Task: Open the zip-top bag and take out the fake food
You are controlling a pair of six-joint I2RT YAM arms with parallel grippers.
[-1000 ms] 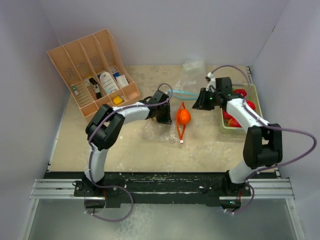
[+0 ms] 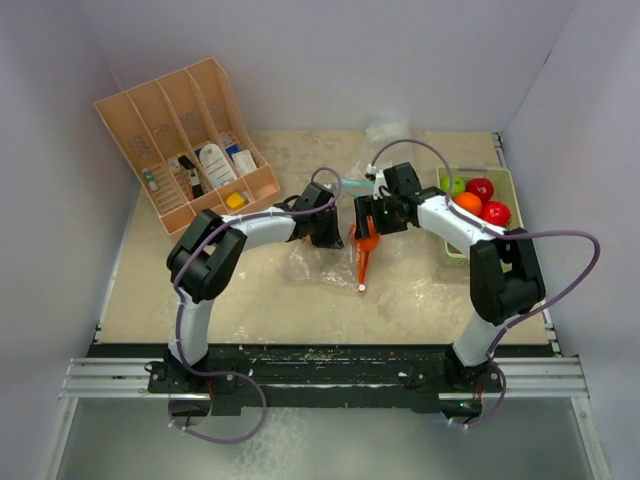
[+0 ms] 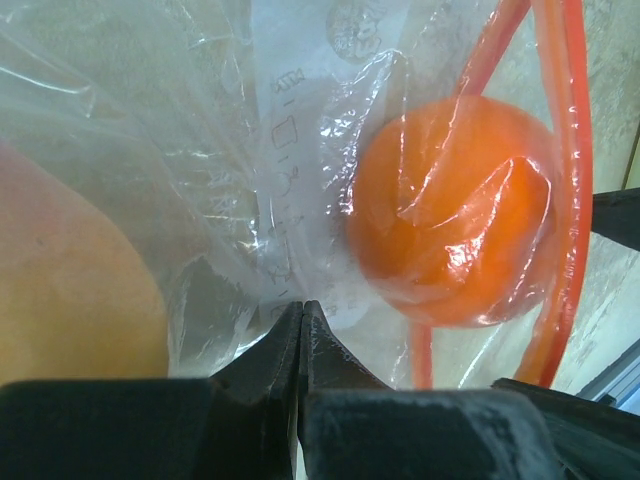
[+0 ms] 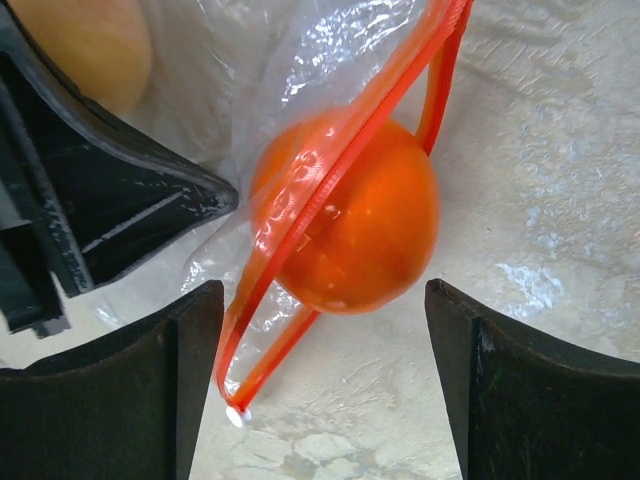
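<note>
A clear bag with a red-orange zip strip [image 4: 300, 215] lies on the table, its mouth spread around an orange fruit [image 4: 375, 225]. The fruit sits in the opening, partly past the strip. Deeper inside, a peach-coloured fruit [image 3: 70, 290] shows through the film. My left gripper is shut, its tips against the bag's plastic between both fruits; whether film is pinched I cannot tell. Over the orange fruit, my right gripper stands open, its fingers [image 4: 455, 340] spread wider than the fruit, with the strip crossing near the left one.
At the right, a green basket [image 2: 510, 178] holds several red and green fruits and an orange one. A blue-zip bag [image 2: 357, 184] lies behind the grippers. A tan divided organizer [image 2: 158, 112] stands back left. The front of the table is clear.
The right gripper has moved left from beside the basket to the orange fruit and opened wider.
</note>
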